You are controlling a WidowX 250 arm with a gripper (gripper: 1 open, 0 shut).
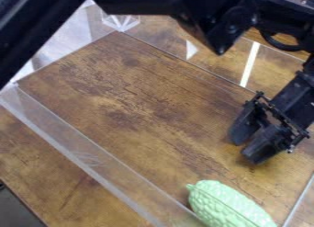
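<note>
The black gripper [248, 142] is low at the right of the wooden table, its two dark fingers pointing down and left near the surface. I cannot make out anything between them, nor how far they are apart with certainty. A pale green textured object, shaped like a long vegetable [227, 205], lies at the bottom edge, below and left of the gripper, apart from it.
Clear plastic strips run along the left and right of the table. The middle of the table is bare. The arm crosses the top of the view. A dark floor shows at the lower left corner.
</note>
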